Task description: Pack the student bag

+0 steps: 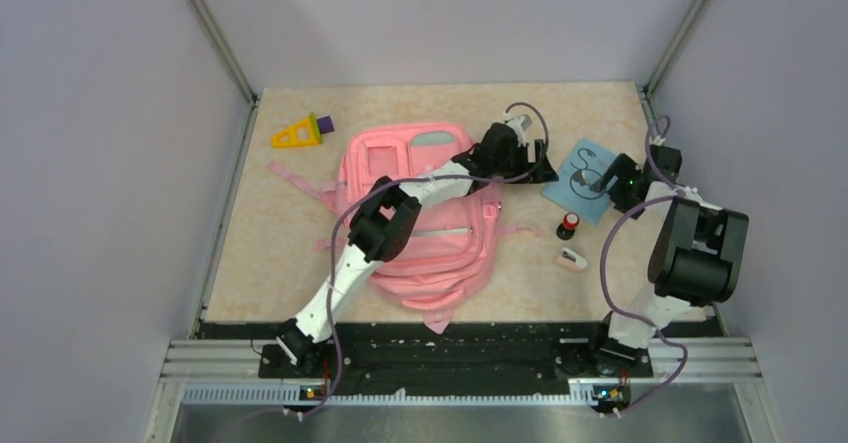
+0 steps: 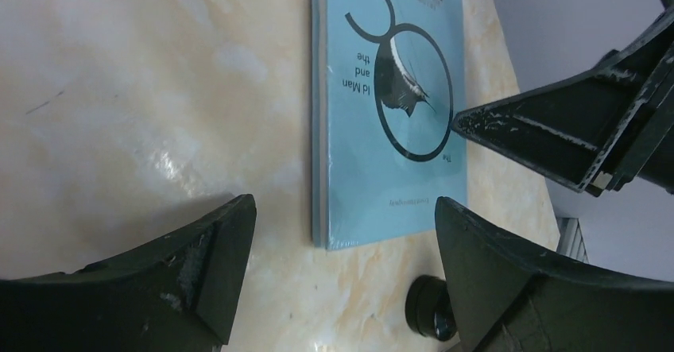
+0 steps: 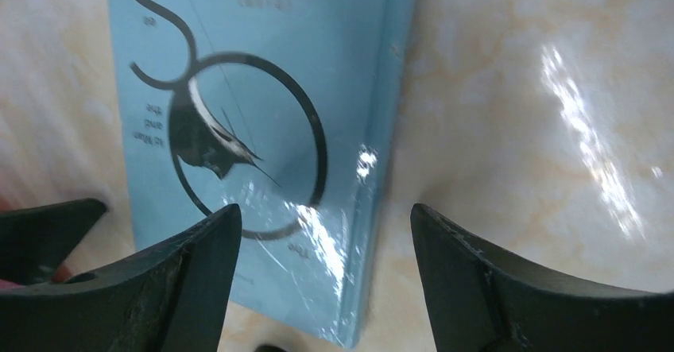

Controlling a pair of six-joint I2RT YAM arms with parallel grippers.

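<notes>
A pink student bag [image 1: 425, 258] lies flat in the middle of the table. To its right is a light-blue book [image 1: 588, 195] with a looping fish drawing on its cover. My left gripper [image 1: 547, 166] stands open at the book's left; in the left wrist view the book [image 2: 377, 185] lies beyond its spread fingers [image 2: 226, 249]. On the book's right side, my right gripper [image 1: 618, 183] has its fingers apart. In the right wrist view the book's right edge [image 3: 369, 201] shows between the fingers, with neither seen gripping it.
A dark bottle with a red cap [image 1: 568, 224] and a small pink-and-white item [image 1: 571, 260] lie in front of the book. A yellow triangular thing [image 1: 297, 133] with a purple end sits at the back left. The front left is clear.
</notes>
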